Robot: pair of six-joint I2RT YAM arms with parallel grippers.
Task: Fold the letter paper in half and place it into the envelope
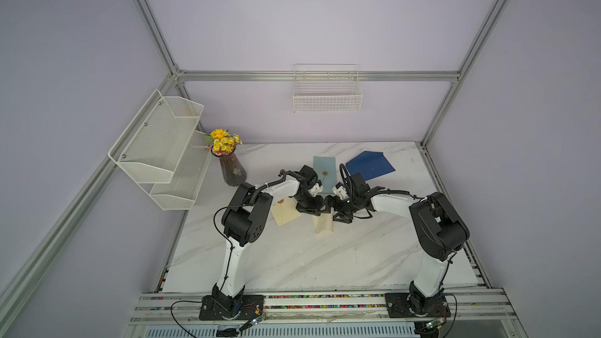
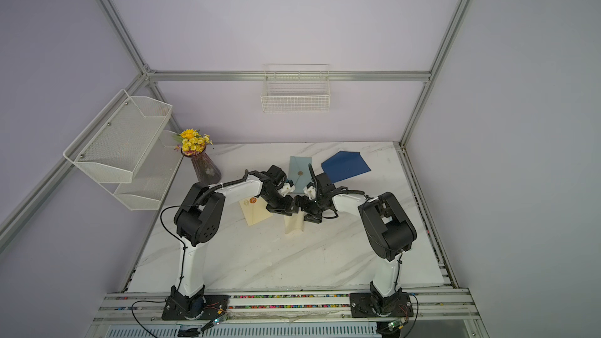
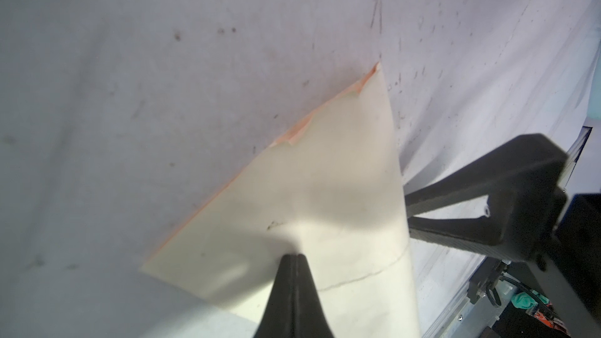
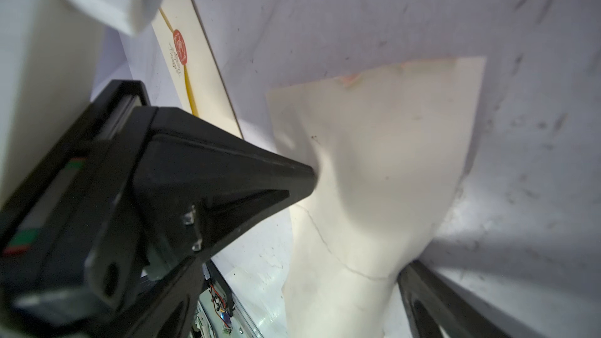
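Note:
The cream letter paper lies on the table in front of the grippers, with a pinkish strip showing along one edge. My left gripper is shut, its tips down on the paper; no paper shows between them. My right gripper stands open low over the sheet. One of its fingers meets the paper's right side, and the sheet is buckled and bent up there. In the left wrist view, that black finger reaches the paper's side edge. Both grippers cover the far part of the sheet in the top views.
A cream envelope with a red seal lies left of the paper, partly under the left arm. Behind are a grey-blue envelope and a navy one. A flower vase stands back left. The front of the table is clear.

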